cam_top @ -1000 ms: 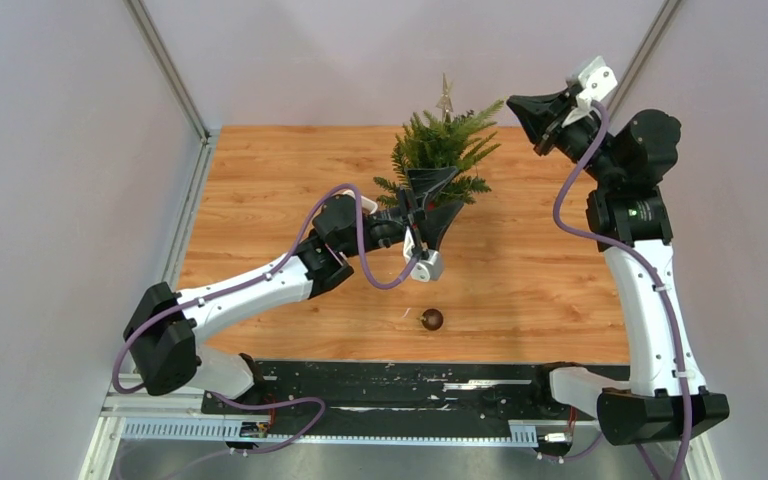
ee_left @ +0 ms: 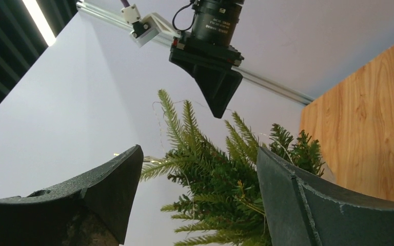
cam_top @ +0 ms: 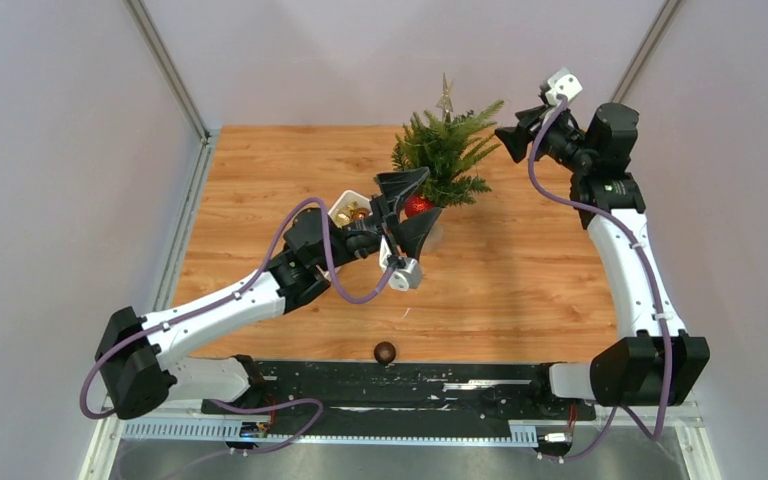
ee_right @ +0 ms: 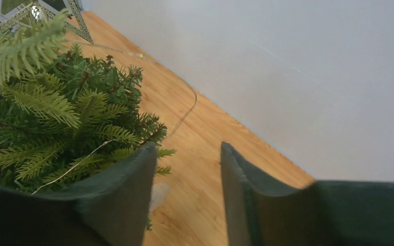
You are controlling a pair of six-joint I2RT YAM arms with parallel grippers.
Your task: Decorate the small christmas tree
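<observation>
The small green tree [cam_top: 445,150] stands at the back of the table with a gold star [cam_top: 446,100] on top. A red ornament [cam_top: 418,205] shows low on its front. My left gripper [cam_top: 433,192] is open in front of the tree, and only tree and background appear between its fingers in the left wrist view. Right of the tree, my right gripper [cam_top: 505,142] is partly open and empty; in the right wrist view its fingers [ee_right: 133,189] are beside the branches [ee_right: 72,113]. A dark brown ball [cam_top: 385,352] lies at the table's front edge.
A white tray [cam_top: 348,200] holding gold ornaments is partly hidden behind the left arm. Thin light wire [ee_right: 184,117] loops off the tree. The table's right half [cam_top: 530,280] is clear, and walls stand at the back and sides.
The brown ball has rolled left and toward the front edge. My left gripper has drawn back left, uncovering more of the red ornament and tray. The right gripper has moved left and lower in view.
</observation>
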